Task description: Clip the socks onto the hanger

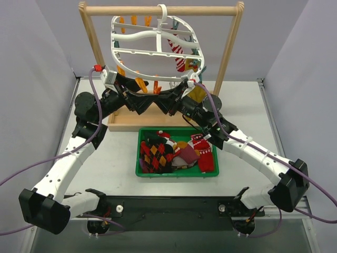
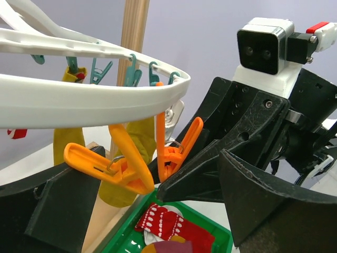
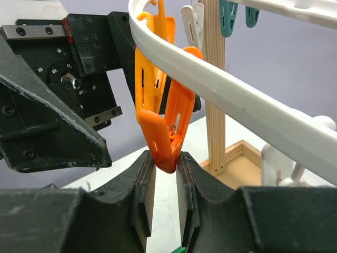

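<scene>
The white hanger hangs from the wooden frame with orange and teal clips; a striped sock and yellow socks hang beneath. My right gripper is shut on the lower end of an orange clip at the front rim. My left gripper stands open around the front clips, one orange clip between its spread fingers, close beside the right gripper.
The wooden stand rises at the back. A green tray of loose socks sits below both arms. The white table is clear at the sides.
</scene>
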